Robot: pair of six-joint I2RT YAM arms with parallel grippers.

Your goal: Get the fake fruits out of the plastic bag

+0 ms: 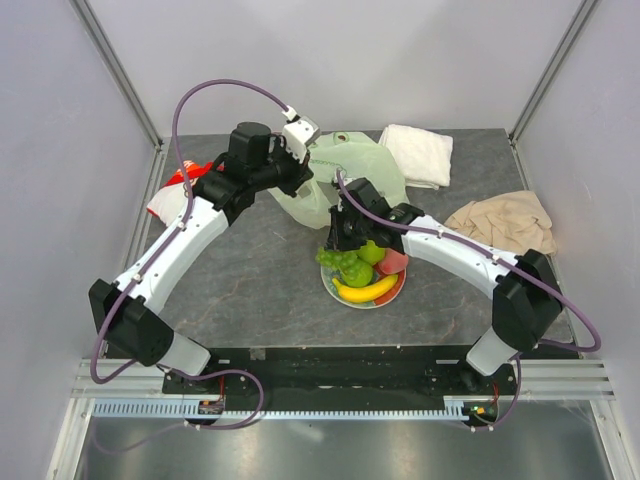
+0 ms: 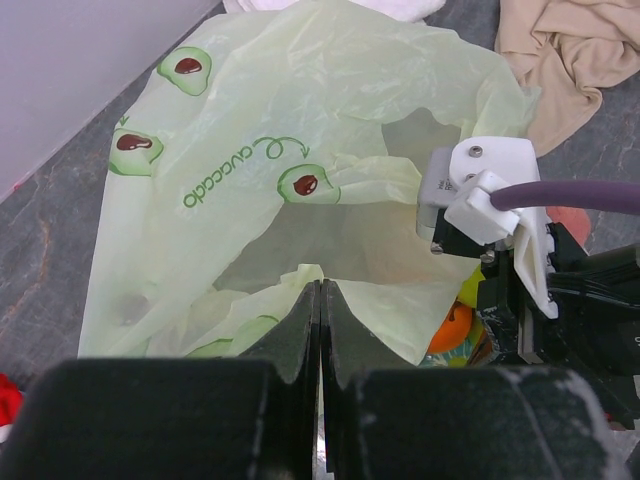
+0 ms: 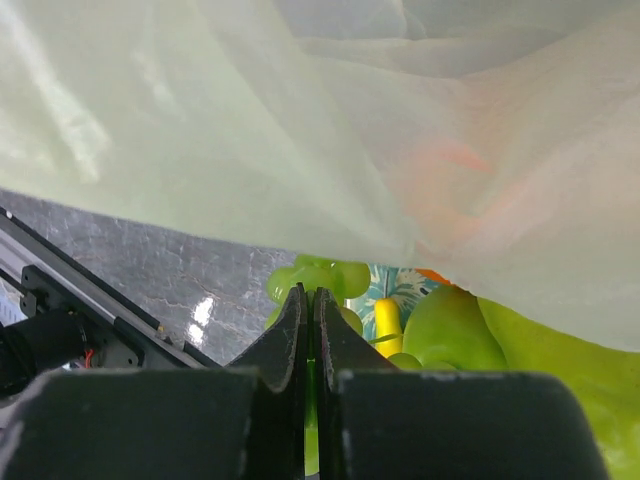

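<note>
The pale green avocado bag (image 2: 220,160) lies crumpled at the back centre, its mouth gaping in the left wrist view. My left gripper is shut, pinching the bag's rim at its left side. My right gripper is shut over the plate, just beside the bag's lower edge, with green grapes (image 3: 325,275) under and around its tips. The plate (image 1: 347,301) holds a banana (image 1: 365,292), green fruits (image 1: 355,272), a red fruit (image 1: 393,261) and grapes. An orange fruit (image 2: 452,330) shows in the left wrist view. A faint reddish shape shows through the bag in the right wrist view.
A white towel (image 1: 418,153) lies at the back right, a beige cloth (image 1: 505,223) at the right. Red and white packaging (image 1: 170,200) sits at the far left. The table's front left is clear.
</note>
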